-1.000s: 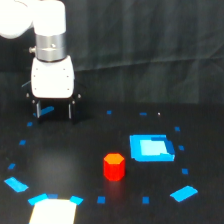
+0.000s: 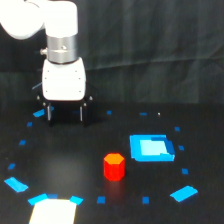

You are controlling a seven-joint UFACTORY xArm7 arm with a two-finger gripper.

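Observation:
A red block with a several-sided top stands on the black table, a little right of centre and towards the front. Behind it and to the right is a blue square outline around a pale, nearly white patch. My gripper hangs over the back left of the table, well away from the block. Its dark fingers are wide apart, and nothing shows between them.
A pale cream piece is cut off by the bottom edge at front left. Blue tape strips and small blue squares are scattered flat on the table. The middle of the table is bare except for the red block.
My arm and gripper have shifted slightly to the right and a little lower in view. The red block and the blue square have not moved.

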